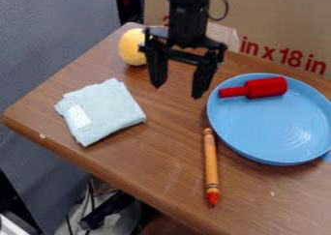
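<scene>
My black gripper (177, 78) hangs open over the back middle of the wooden table (162, 161), nothing between its fingers. To its left and below lies a folded pale cloth (104, 113). On the right a blue plate (269, 128) holds a red cylindrical object (265, 87). An orange crayon (211, 164) lies upright in the view, left of the plate. A yellow round object (131, 47) sits behind the gripper at the back left, partly hidden.
A cardboard box (285, 26) stands along the back. The table's left edge drops to a grey area. The front middle is clear except for the orange crayon.
</scene>
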